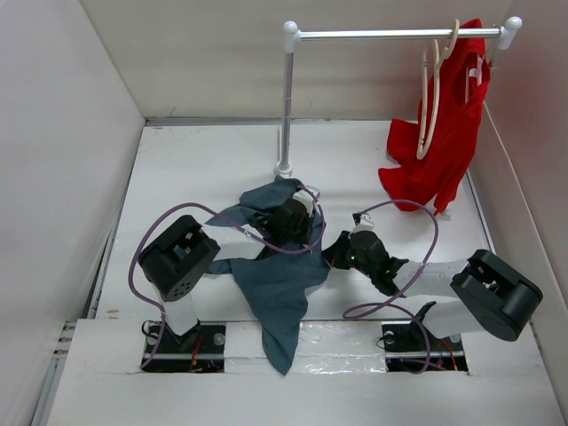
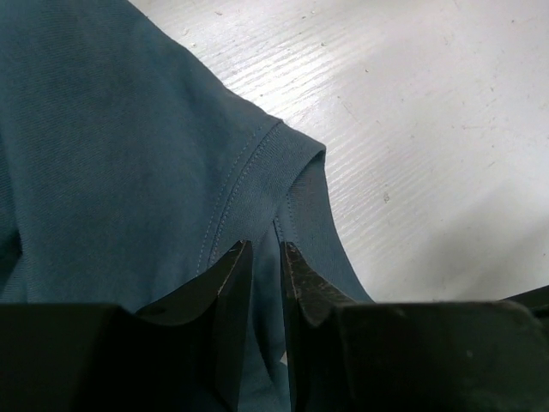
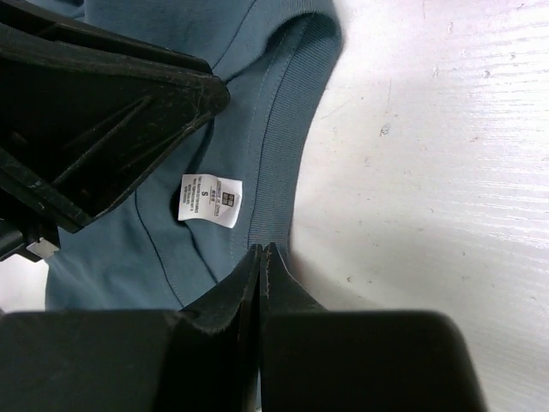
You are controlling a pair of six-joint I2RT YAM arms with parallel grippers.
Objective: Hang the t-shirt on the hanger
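Observation:
The dark blue-grey t-shirt [image 1: 280,311] lies crumpled on the white table, under and around my left gripper [image 1: 305,231], which is shut over its upper part; in the left wrist view its fingertips [image 2: 240,253] sit close together above a folded hem. My right gripper [image 1: 330,257] is shut at the shirt's right edge, its tips by the collar band and a white size label [image 3: 210,199]; I cannot tell whether cloth is between them. Part of the left gripper shows at top left in the right wrist view. Pale hangers [image 1: 424,142] hang on the rail.
The metal rail [image 1: 390,35] spans the back right on a post. A red garment [image 1: 453,133] hangs at its right end, reaching the table. Bare table shows left of the shirt and between the right gripper and the red garment. Walls close in both sides.

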